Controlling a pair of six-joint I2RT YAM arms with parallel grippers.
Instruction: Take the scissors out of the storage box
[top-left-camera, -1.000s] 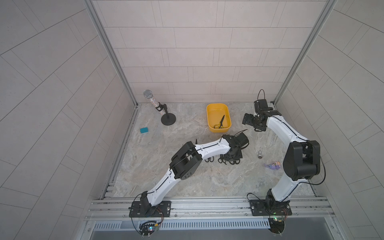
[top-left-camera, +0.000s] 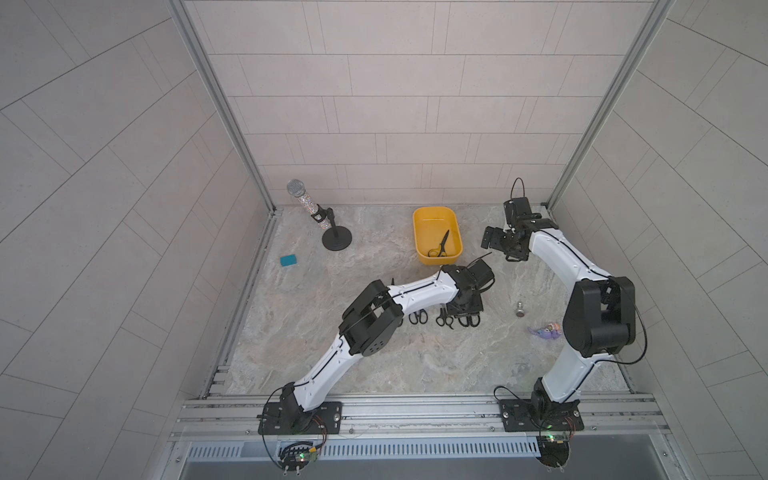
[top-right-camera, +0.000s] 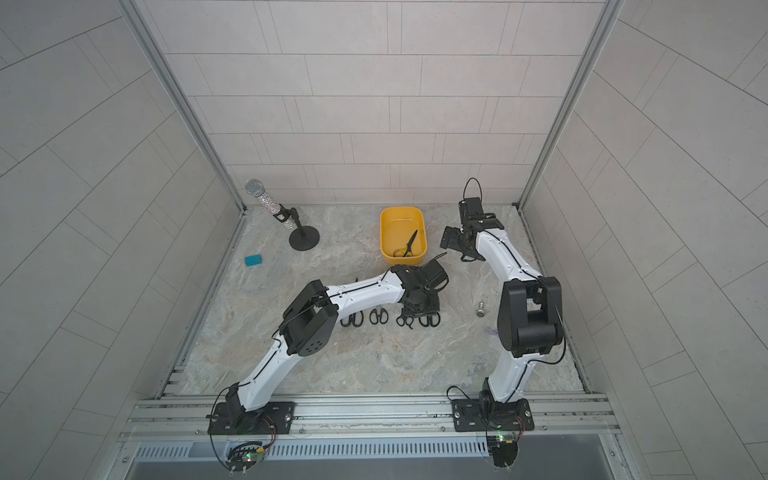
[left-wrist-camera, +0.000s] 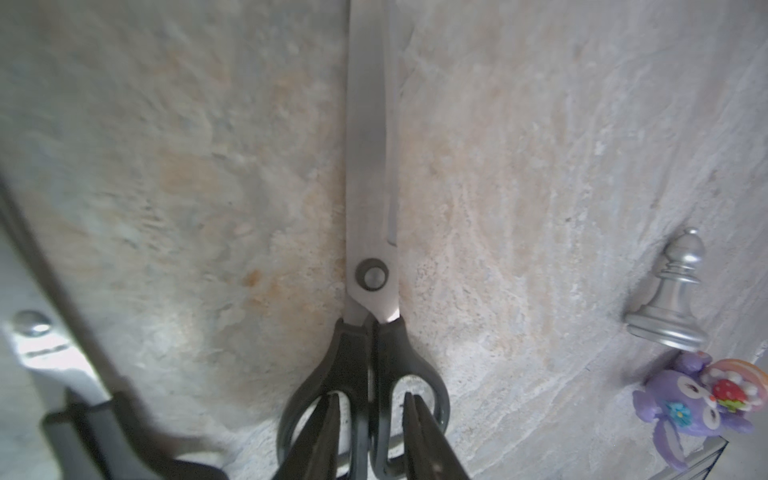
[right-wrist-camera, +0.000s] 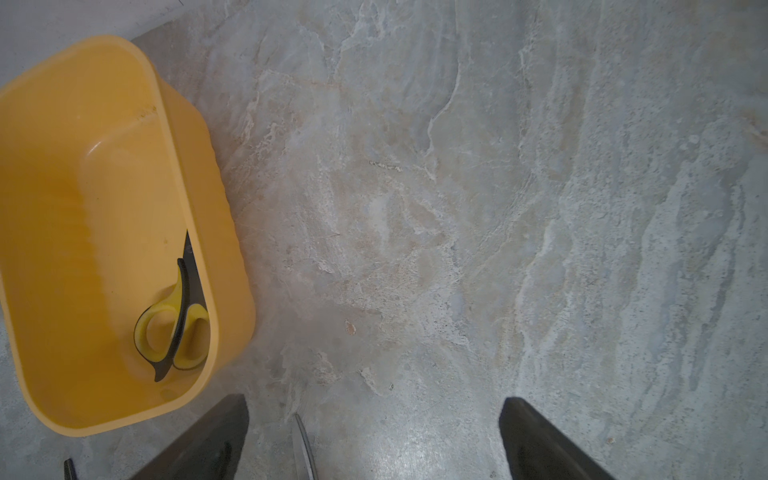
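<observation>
A yellow storage box (top-left-camera: 437, 209) stands at the back of the table. Inside it lies one pair of black-and-yellow scissors (right-wrist-camera: 169, 316), leaning on the box's right wall in the right wrist view. On the table, black-handled scissors (left-wrist-camera: 369, 184) lie below my left gripper. Its fingers are part open, one to each side of the two inner handle bars, with gaps showing. How high they sit above the table I cannot tell. Right of the box, my right gripper stands wide open and empty.
More black-handled scissors (top-left-camera: 418, 317) lie in a row left of these. A silver chess bishop (left-wrist-camera: 670, 289) and a purple toy (left-wrist-camera: 689, 400) lie to the right. A microphone stand (top-left-camera: 337, 237) and blue block (top-left-camera: 288, 260) occupy the left. The front of the table is clear.
My left gripper has shifted very slightly left over the scissors row. The right arm has moved slightly left. The scissors in the box have stayed put.
</observation>
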